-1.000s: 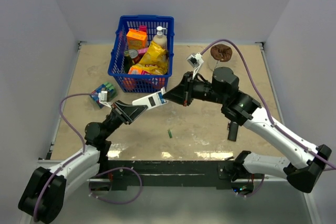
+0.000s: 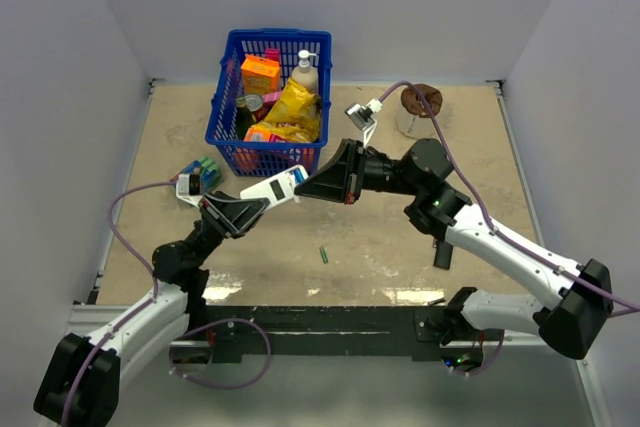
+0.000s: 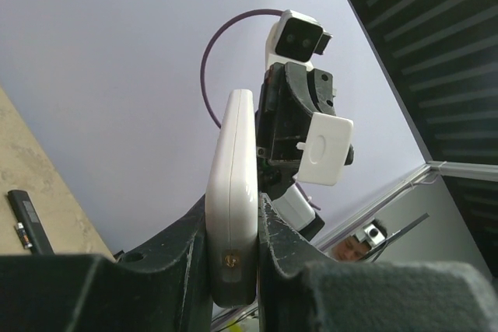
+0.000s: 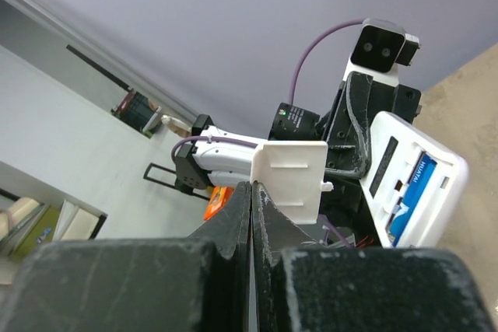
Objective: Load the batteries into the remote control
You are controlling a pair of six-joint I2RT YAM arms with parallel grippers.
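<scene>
The white remote (image 2: 270, 189) is held in my left gripper (image 2: 235, 212), which is shut on it; in the left wrist view it stands edge-on between the fingers. In the right wrist view the back of the remote (image 4: 432, 161) shows an open compartment with a blue HUATAI battery (image 4: 414, 196) in it. My right gripper (image 2: 310, 187) is shut just right of the remote, with no battery visible at its tips (image 4: 251, 192). A small green battery (image 2: 323, 254) lies on the table; more green cells (image 2: 205, 169) sit in a pack at the left.
A blue basket (image 2: 225, 97) full of groceries stands at the back. A brown-topped jar (image 2: 420, 99) stands back right, and a dark object (image 2: 443, 253) lies at the right. The table's middle front is mostly clear.
Both arms have shifted a little to the left in the top view, the remote moving with my left gripper away from the back.
</scene>
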